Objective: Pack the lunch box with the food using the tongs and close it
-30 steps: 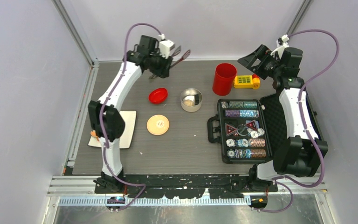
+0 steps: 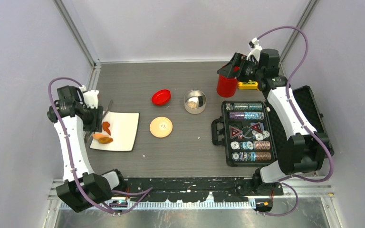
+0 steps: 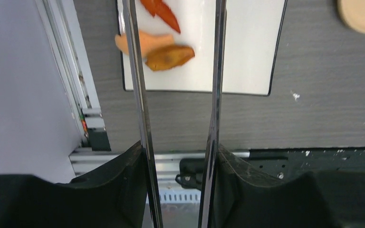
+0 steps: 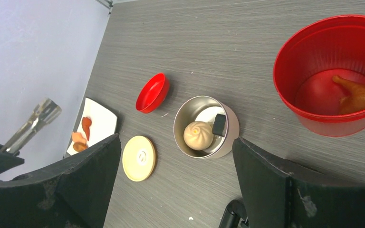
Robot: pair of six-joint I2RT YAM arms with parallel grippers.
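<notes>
The white square plate at the left bears a red-orange piece of food, a pale orange piece and a brown-orange piece. My left gripper is over the plate's left side, open. Two long metal tong arms extend from it, well apart with nothing gripped. In the middle stands a round metal bowl with a cream swirled bun and a dark block inside. My right gripper, open and empty, is above the red bucket, which holds a brown drumstick.
An empty red dish and a flat yellow disc lie mid-table. At the right, an open black case holds stacked chips. A yellow toy sits beside the bucket. The front middle of the table is clear.
My left arm has swung from the back middle, above the red dish, leftward and forward to the plate. The right gripper has shifted left, over the bucket. The objects look unmoved.
</notes>
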